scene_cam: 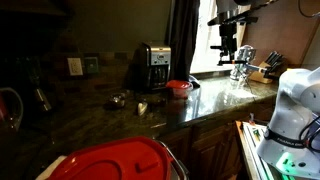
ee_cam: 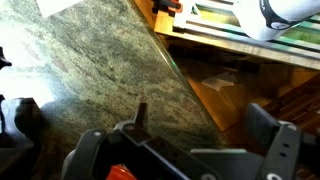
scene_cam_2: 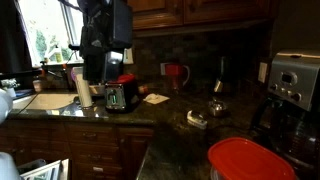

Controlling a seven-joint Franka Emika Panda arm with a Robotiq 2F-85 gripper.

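Note:
My gripper stands open in the wrist view, its dark fingers well apart at the lower edge and nothing between them. Below it run the green stone counter (ee_cam: pixel 110 75) and the counter's front edge, with dark brown cabinetry to the right. In exterior view 1 the gripper (scene_cam: pixel 228 50) hangs high above the counter at the right, clear of every object. Exterior view 2 has the dark arm end large and close at upper left, covering part of the background. Part of a red thing (ee_cam: pixel 120 173) peeks out at the bottom of the wrist view.
A large red round lid or tray (scene_cam: pixel 112 162) fills the front of exterior view 1. Farther back stand a coffee maker (scene_cam: pixel 156 70) and a red pot-like item (scene_cam: pixel 179 88). A metal kettle (scene_cam_2: pixel 216 107) and a small pale object (scene_cam_2: pixel 197 119) sit on the counter.

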